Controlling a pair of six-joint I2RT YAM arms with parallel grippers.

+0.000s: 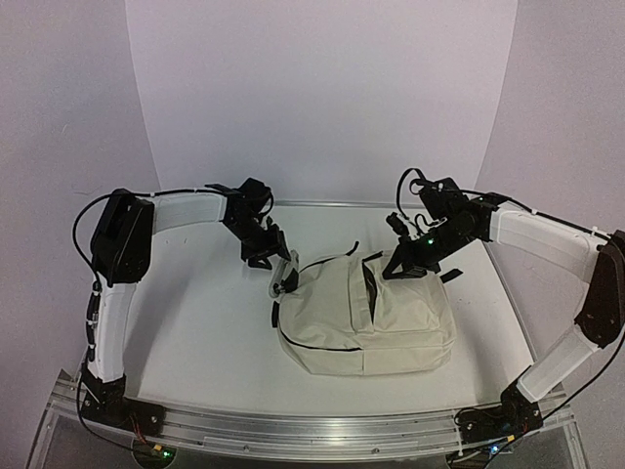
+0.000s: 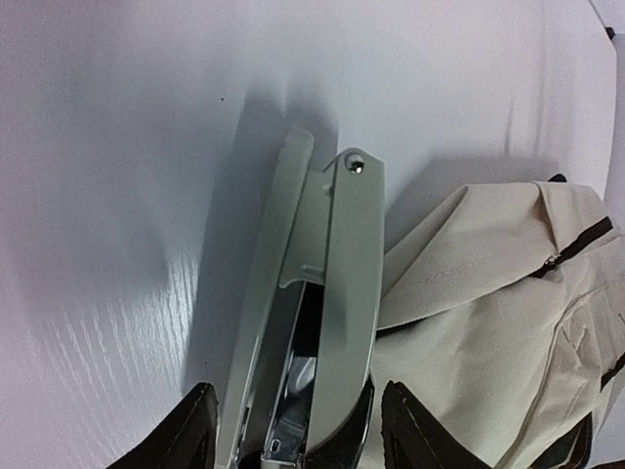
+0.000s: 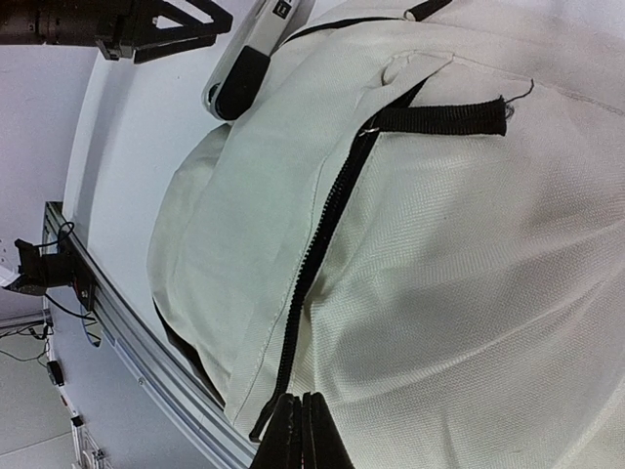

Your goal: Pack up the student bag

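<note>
The cream bag [image 1: 405,322] lies flat on the table with its dark zipper [image 3: 317,239] partly gaping along the middle. A grey stapler [image 2: 350,283] with a black part rests on the white table against the bag's left side. My left gripper is open, its two fingers [image 2: 190,430] apart on either side of the stapler's near end in the left wrist view; neither is seen to press on it. Over the bag's right half, beside the zipper opening, my right gripper is shut, with nothing visible between its fingertips. The bag's inside is hidden.
A loose black strap end [image 3: 444,119] lies on the bag's top. The white table [image 1: 195,322] is clear to the left of the stapler. A metal rail [image 1: 312,430] runs along the front edge.
</note>
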